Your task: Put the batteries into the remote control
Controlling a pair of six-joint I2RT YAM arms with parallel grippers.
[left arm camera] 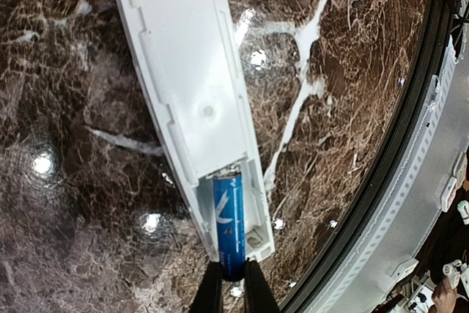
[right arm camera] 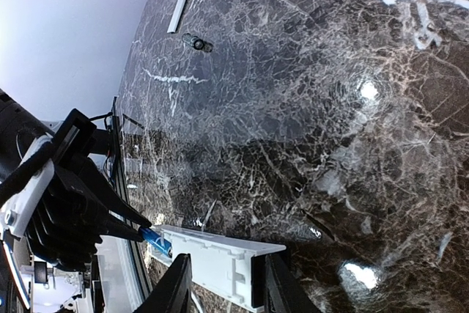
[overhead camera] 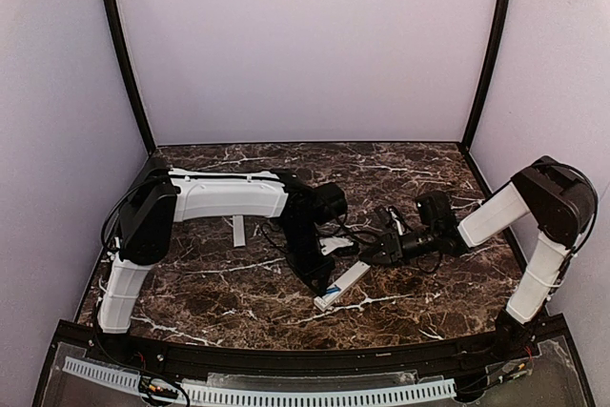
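The white remote (overhead camera: pixel 345 281) lies diagonally near the front middle of the table, its battery compartment (left arm camera: pixel 251 218) exposed at the near end. A blue battery (left arm camera: pixel 229 225) lies over that compartment, its lower end between the fingertips of my left gripper, which is shut on it. My right gripper is at the remote's other end, shut on it, one finger along its white body. In the right wrist view the battery (right arm camera: pixel 154 240) is partly hidden by the left gripper.
A white strip (overhead camera: pixel 239 230), perhaps the cover, lies at the left partly under the left arm. A small dark cylinder (right arm camera: pixel 198 43) lies near it in the right wrist view. The table's front rail (left arm camera: pixel 388 174) runs close by; the back is clear.
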